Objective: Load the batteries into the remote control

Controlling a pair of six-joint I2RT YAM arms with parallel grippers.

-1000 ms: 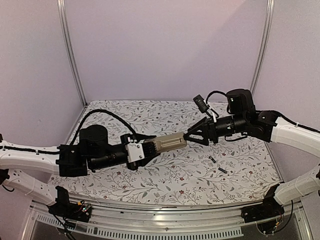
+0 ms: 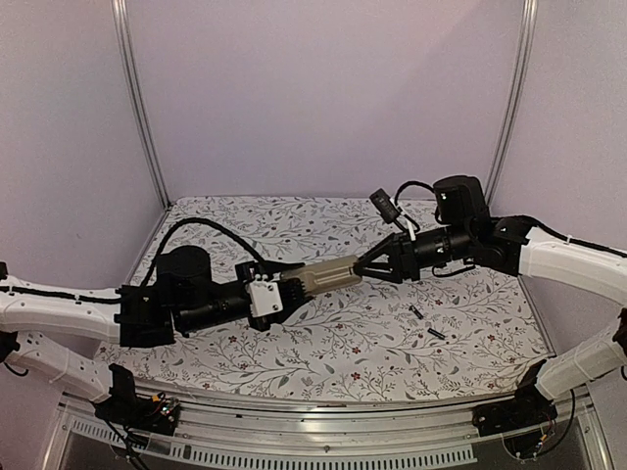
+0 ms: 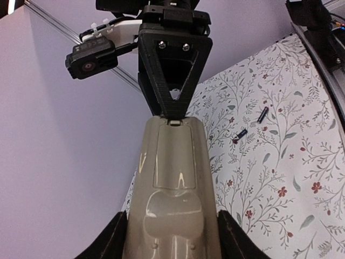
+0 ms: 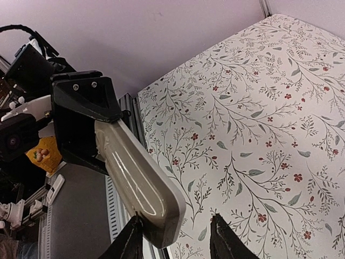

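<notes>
The beige remote control (image 2: 333, 275) is held in the air, with my left gripper (image 2: 292, 286) shut on its near end. In the left wrist view the back of the remote (image 3: 173, 216) faces the camera, with a recessed panel toward its far end. My right gripper (image 2: 362, 268) is at that far end, part open. In the right wrist view, one right finger (image 4: 129, 240) is close against the remote's end, and the other stands apart with bare space beside it. Whether they touch it is hard to tell. Two dark batteries (image 2: 416, 312) lie on the table.
The floral-patterned table (image 2: 294, 362) is mostly clear, with the batteries lying at its right side. Pale walls (image 2: 323, 98) enclose the back and sides. A metal rail (image 2: 323, 431) runs along the front edge.
My right gripper has moved slightly left along the remote's far end. The left gripper and the remote have barely moved, and the batteries lie as before.
</notes>
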